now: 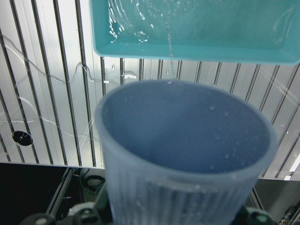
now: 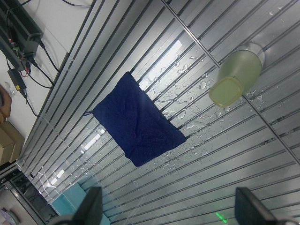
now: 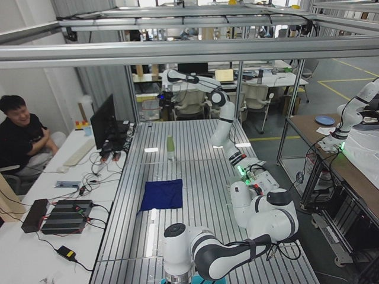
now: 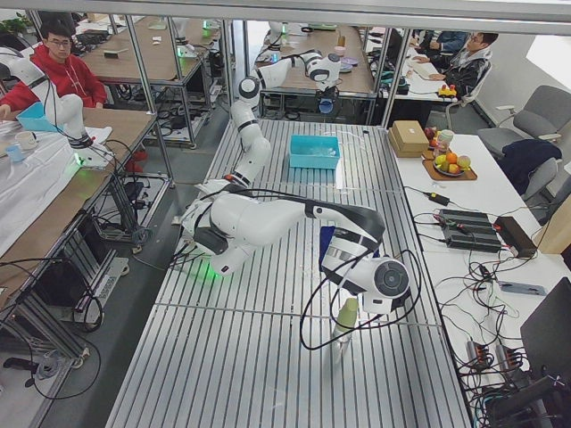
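My left gripper (image 4: 326, 94) is shut on a ribbed blue cup (image 1: 168, 197), held in the air by the near edge of a teal tub (image 1: 197, 42) with water in it; the cup's rim faces the camera and hides the fingers. My right gripper is open and empty, raised above a green bottle (image 2: 234, 79) with a pale lid, which stands on the slatted metal table (image 3: 201, 177). A dark blue cloth (image 2: 136, 122) lies flat between bottle and tub, with water drops around it.
A side desk (image 4: 419, 169) along the table holds power units (image 3: 65, 219), cables, a monitor (image 3: 103, 127), boxes (image 4: 409, 138) and fruit. A person (image 3: 23, 136) sits beside it. Much of the slatted surface around the cloth is clear.
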